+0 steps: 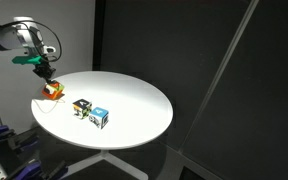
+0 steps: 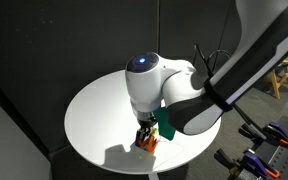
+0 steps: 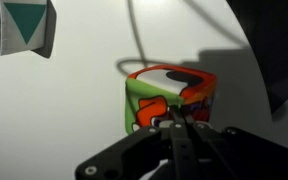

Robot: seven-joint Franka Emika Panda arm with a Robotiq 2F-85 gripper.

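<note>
A bright cube (image 3: 159, 99) with red, green and orange cartoon faces is held by my gripper above the white round table, close to its edge. In exterior view 1 the same cube (image 1: 54, 93) is at the table's left side, partly covered by the gripper. My gripper is shut, its fingertips in front of the cube's lower part in the wrist view. Nothing thick shows between the fingers, but they do touch the cube. From exterior view 2, the cube (image 2: 148, 144) shows under the arm near the table's front rim.
Two other printed cubes stand toward the front of the table: a dark multicoloured one (image 1: 81, 108) and a blue-white one (image 1: 99, 118). The back and right of the white table (image 1: 134, 95) are clear. A thin cable loops near the cube.
</note>
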